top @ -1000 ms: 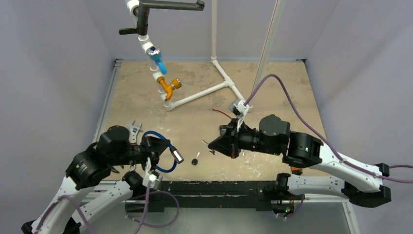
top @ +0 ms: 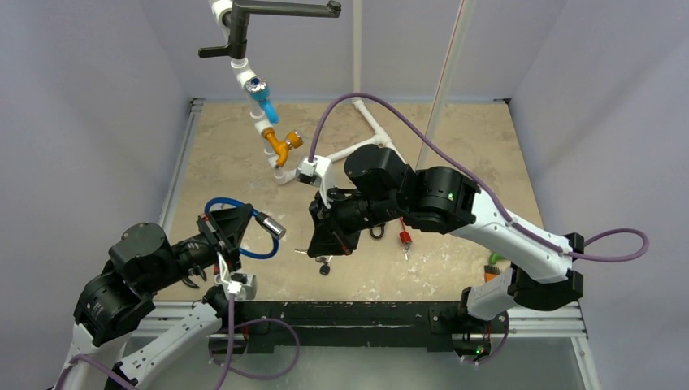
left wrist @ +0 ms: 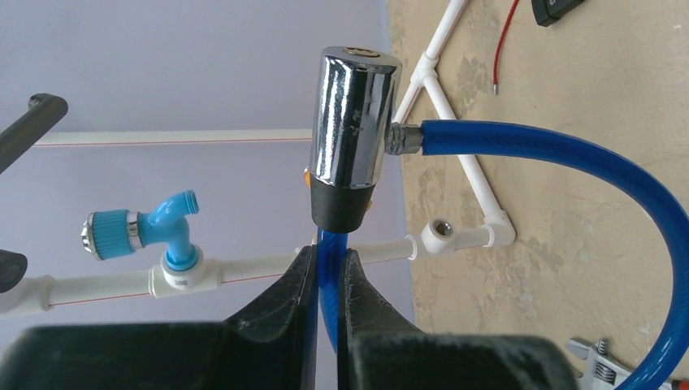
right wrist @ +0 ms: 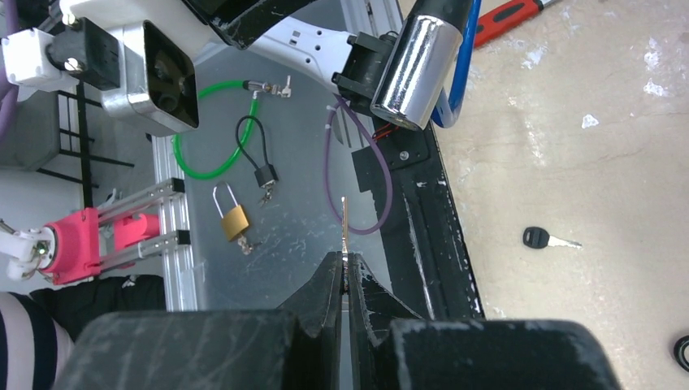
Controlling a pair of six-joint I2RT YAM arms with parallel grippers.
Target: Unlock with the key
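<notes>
A blue cable lock with a chrome cylinder (left wrist: 354, 122) is in my left gripper, which is shut on the blue cable just below the cylinder's black end. The cable (left wrist: 552, 145) loops out to the right. In the top view the cylinder (top: 270, 226) points toward my right gripper (top: 310, 250). That gripper is shut on a thin key (right wrist: 344, 219), whose blade sticks out past the fingertips. Key and lock are apart, with a gap between them. In the right wrist view the chrome cylinder (right wrist: 418, 69) shows at the top.
A loose black-headed key (right wrist: 536, 238) lies on the board. A brass padlock (right wrist: 236, 221), a green cable lock (right wrist: 195, 172) and a small black lock (right wrist: 266, 175) lie on the grey surface. White pipes (top: 349, 151) with blue and orange taps (top: 280, 146) stand at the back left.
My right gripper has moved left with the key, closer to the lock. The left gripper with the lock has moved left.
</notes>
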